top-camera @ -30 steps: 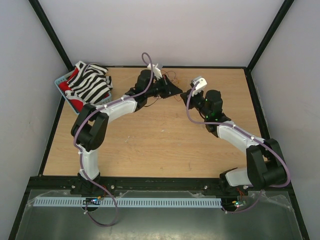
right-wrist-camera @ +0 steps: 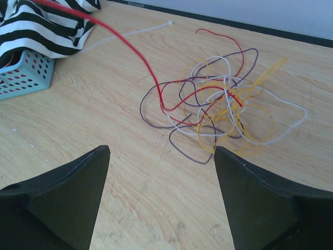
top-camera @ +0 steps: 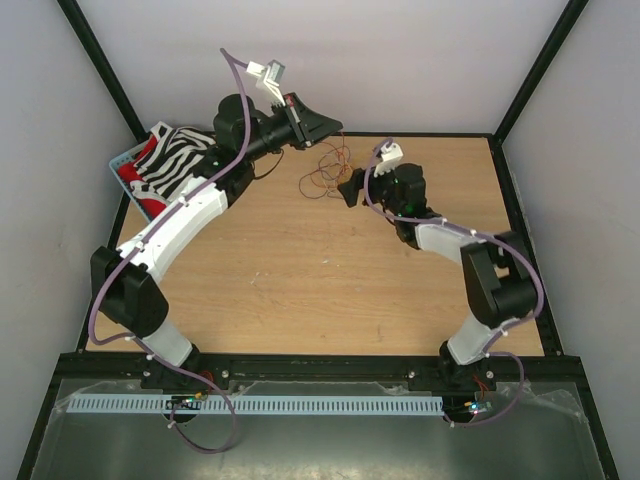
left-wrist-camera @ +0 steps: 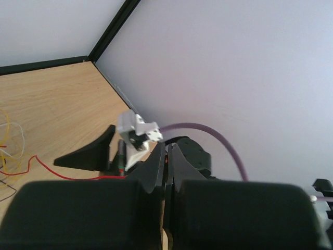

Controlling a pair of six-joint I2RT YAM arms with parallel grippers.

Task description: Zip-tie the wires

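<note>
The tangle of thin red, white, yellow and dark wires (top-camera: 325, 178) (right-wrist-camera: 229, 94) lies loose on the table near the back edge. My left gripper (top-camera: 338, 130) is shut above the tangle's back side. One red wire (left-wrist-camera: 73, 178) (right-wrist-camera: 130, 45) rises from the tangle toward that gripper; whether it sits between the fingers is hidden. My right gripper (top-camera: 352, 195) stands open at the tangle's front right, nothing between its fingers. A pale zip tie (right-wrist-camera: 151, 29) lies flat on the table, between the basket and the wires.
A light blue basket (right-wrist-camera: 39, 70) holding black-and-white striped cloth (top-camera: 180, 165) and red cloth stands at the back left. The black rear frame (top-camera: 420, 135) runs close behind the wires. The table's middle and front (top-camera: 320, 290) are bare.
My left gripper has moved back and to the left, away from the right one. The right gripper has moved left toward the wires since about a second ago.
</note>
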